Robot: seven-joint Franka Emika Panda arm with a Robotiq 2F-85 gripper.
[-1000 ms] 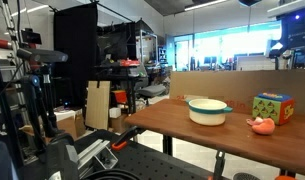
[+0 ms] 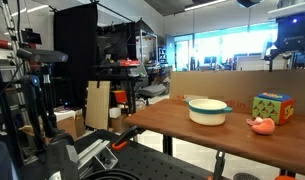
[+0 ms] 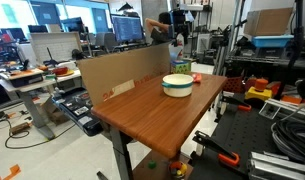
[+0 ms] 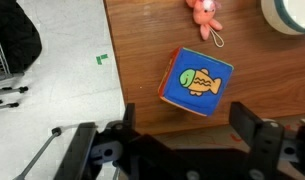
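Note:
A colourful block (image 2: pixel 273 108) with a yellow side stands at the right of the wooden table. From above, its blue top (image 4: pixel 195 82) shows a green and orange fish. A small pink toy (image 4: pixel 204 14) with a white string loop lies beside it. In the first exterior view this toy (image 2: pixel 262 126) is in front of the block. The white bowl (image 2: pixel 208 112) with a teal rim sits to the left. My gripper is open above the table, its fingers wide apart and empty. The block is below it, apart from the fingers.
A brown panel (image 3: pixel 132 78) runs along one side of the table. Bare tabletop (image 3: pixel 157 116) stretches away from the bowl on the side without the block. Pale floor (image 4: pixel 67 60) lies beyond the table edge in the wrist view.
The block, toy and bowl have stayed in place. The arm has moved slightly down and to the left.

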